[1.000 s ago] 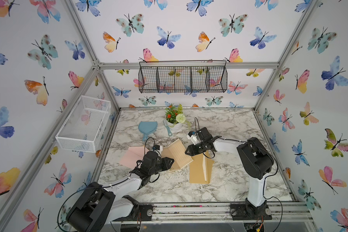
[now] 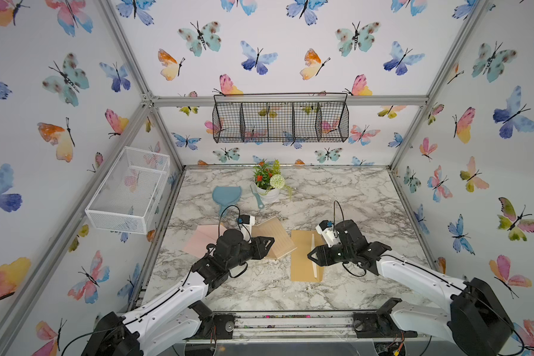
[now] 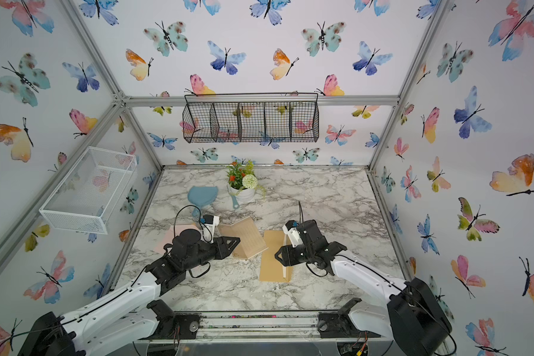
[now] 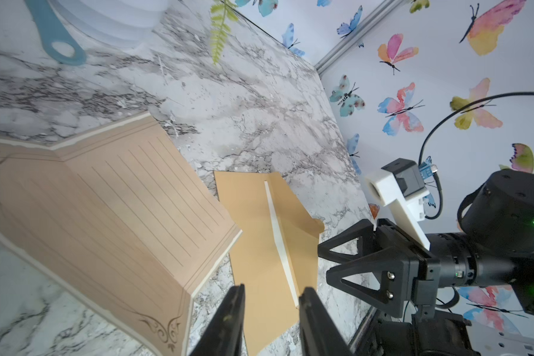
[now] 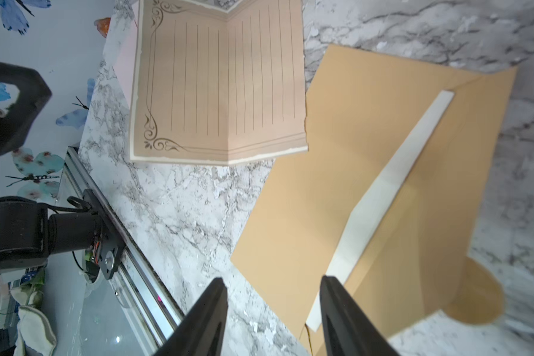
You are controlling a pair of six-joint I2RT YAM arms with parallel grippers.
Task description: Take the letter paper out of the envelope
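Observation:
The beige lined letter paper (image 5: 267, 77) lies unfolded with a crease, fully outside the tan envelope (image 5: 302, 207); one corner overlaps the envelope's edge in the right wrist view. A pale strip (image 4: 281, 243) shows along the envelope, beside its raised flap. My left gripper (image 2: 268, 244) hangs near the letter paper. In the left wrist view its fingers (image 4: 234, 314) stand part way apart, and nothing shows between them. Over the right side of the envelope, my right gripper is open and empty, one fingertip appearing over the lower end of the strip.
A pink sheet (image 2: 200, 237) lies left of the letter paper, partly behind the left arm. Farther back are a blue dustpan (image 2: 226, 194), a small blue brush (image 2: 257, 197) and a white flower pot (image 2: 270, 192). The table right of the envelope is clear.
My right gripper has left the letter paper's right edge and come forward and right over the envelope. The left gripper has shifted slightly right. The letter paper looks nearly unmoved.

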